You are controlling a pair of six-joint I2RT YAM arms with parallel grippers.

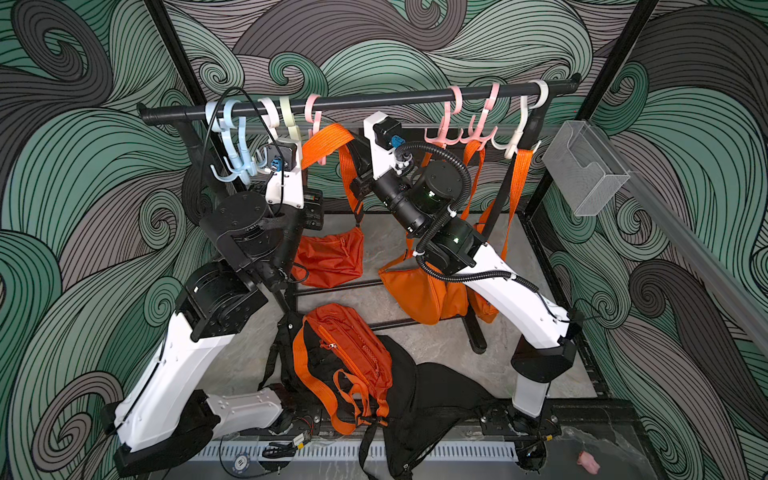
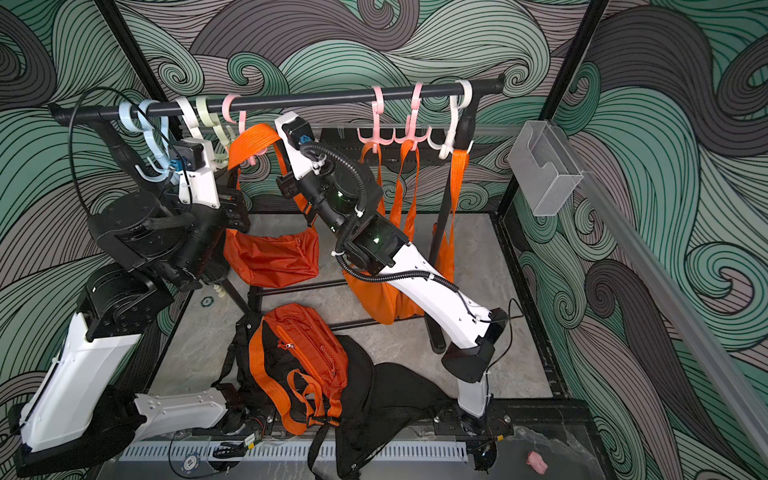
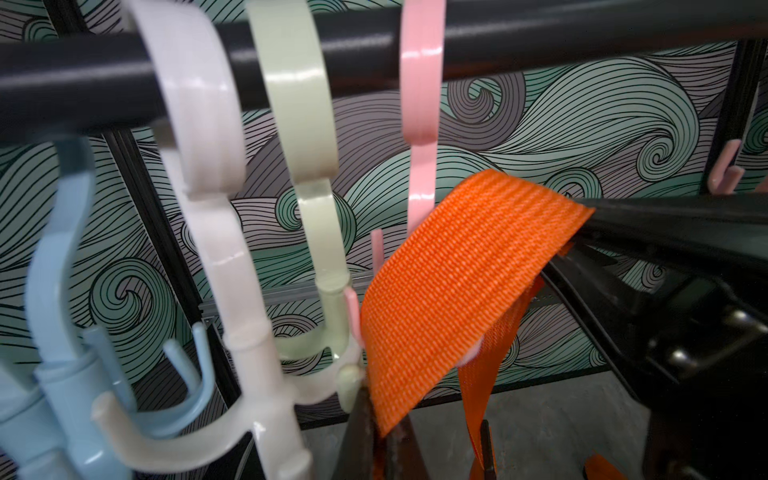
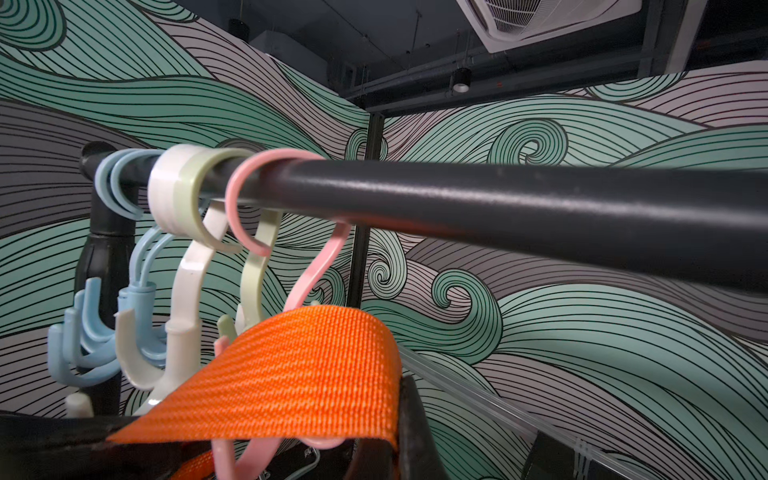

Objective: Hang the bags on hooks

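Note:
An orange strap (image 3: 472,272) (image 4: 280,376) runs as a raised loop between my grippers, with a red bag (image 1: 328,256) (image 2: 272,256) hanging below. My left gripper (image 1: 302,164) is shut on the strap's left part, beside white and green hooks (image 3: 256,392). My right gripper (image 1: 352,144) is shut on the strap's upper right part. The loop lies in front of a pink hook (image 3: 420,184) hanging from the black rail (image 4: 560,208); whether it is over a prong is hidden.
Orange bags (image 1: 424,296) hang from hooks at the right. Blue hooks (image 3: 64,392) crowd the left. An orange-and-black bag (image 1: 344,352) lies at the front. A mesh basket (image 1: 584,168) is on the right.

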